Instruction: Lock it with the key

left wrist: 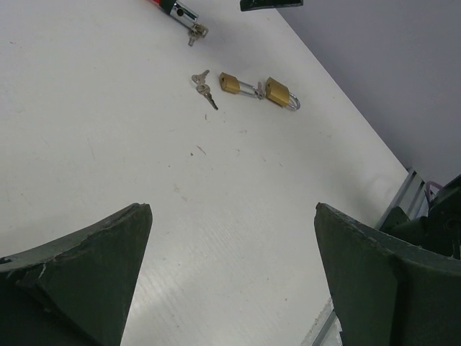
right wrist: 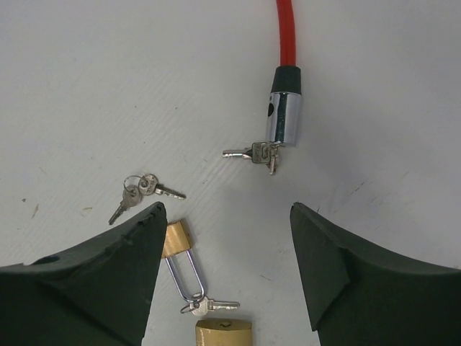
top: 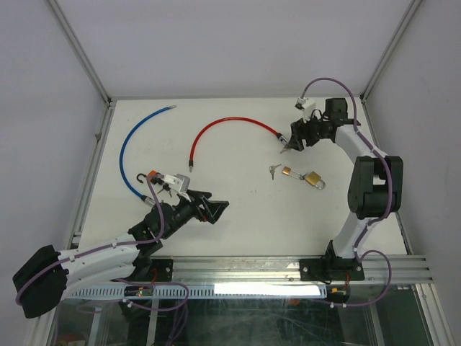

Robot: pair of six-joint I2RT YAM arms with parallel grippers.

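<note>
The red cable lock (top: 232,119) lies in an arc at the table's back; its dark and chrome lock end (right wrist: 284,115) shows upright in the right wrist view. A small key set (right wrist: 261,153) is at the lower tip of that end. Close to it in the top view, my right gripper (top: 294,143) is open, with nothing between its fingers. Over the front left, my left gripper (top: 216,211) stands open and empty, its dark fingers (left wrist: 367,267) wide apart above bare table.
Loose ringed keys (top: 274,170), a small brass padlock (top: 291,172) and a larger padlock (top: 314,179) lie just in front of the lock end. A blue cable (top: 124,155) curves along the left. The table's centre is clear.
</note>
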